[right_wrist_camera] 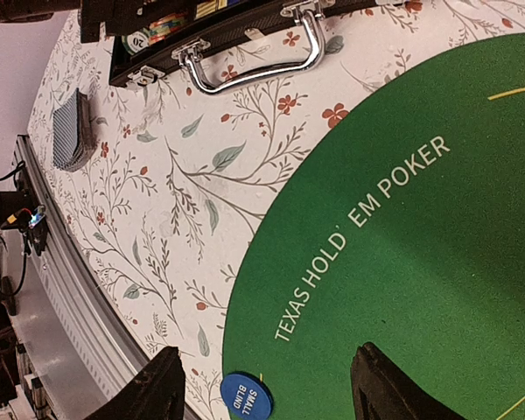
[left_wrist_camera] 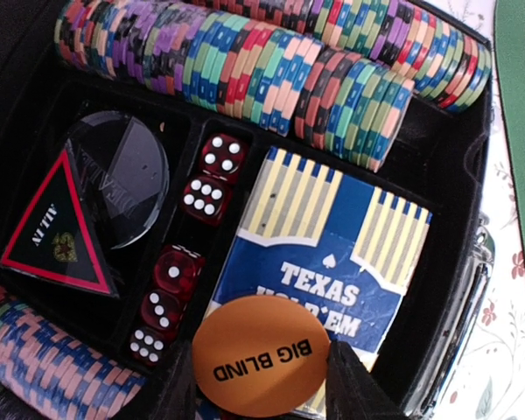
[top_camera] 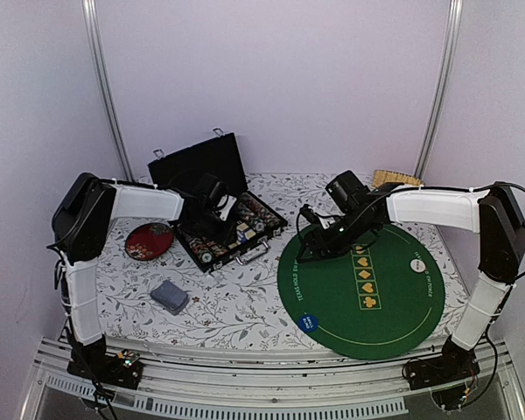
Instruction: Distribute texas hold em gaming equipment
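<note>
In the left wrist view, my left gripper is over the open chip case (top_camera: 227, 232), the orange BIG BLIND button (left_wrist_camera: 258, 346) between its fingertips; whether they grip it is unclear. Beneath are a TEXAS HOLD'EM card box (left_wrist_camera: 332, 245), red dice (left_wrist_camera: 206, 197), an ALL IN triangle (left_wrist_camera: 57, 227) and chip rows (left_wrist_camera: 245, 70). My right gripper stands open and empty over the green mat (right_wrist_camera: 394, 262). A blue SMALL BLIND button (right_wrist_camera: 247, 394) lies on the mat's near-left part, and a white button (top_camera: 417, 265) at its right.
A red round dish (top_camera: 149, 241) sits left of the case, and a grey-blue stack (top_camera: 169, 297) lies on the cloth in front. A wooden piece (top_camera: 395, 178) stands at the back right. The cloth between stack and mat is clear.
</note>
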